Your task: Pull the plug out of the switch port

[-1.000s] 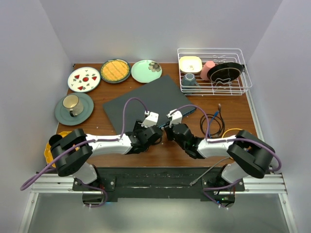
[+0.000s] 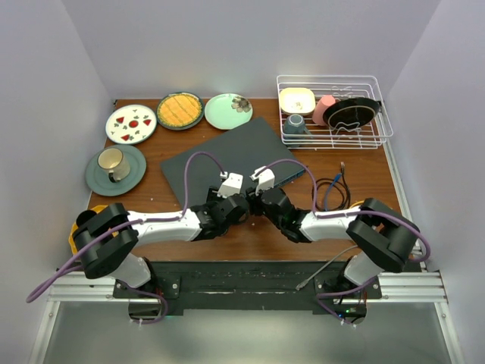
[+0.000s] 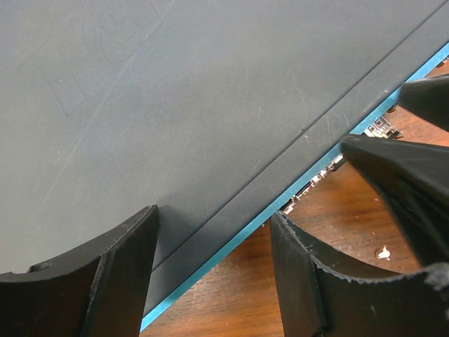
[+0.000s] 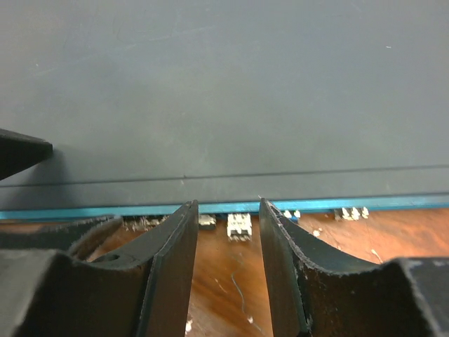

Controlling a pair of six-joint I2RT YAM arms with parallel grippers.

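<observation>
A dark grey flat device with a blue edge strip lies on the wooden table; small metal port fittings show under that strip in the right wrist view. My left gripper straddles the device's edge, fingers apart. My right gripper is open, facing the ports from the front, with a small metal fitting visible between its fingertips. Whether a plug is seated there cannot be told. The two grippers are close together in the top view.
A dish rack stands back right, coiled cables right of the device, plates and a mug at left.
My right arm has shifted slightly up and left toward the device and the left gripper. The left gripper has moved only slightly.
</observation>
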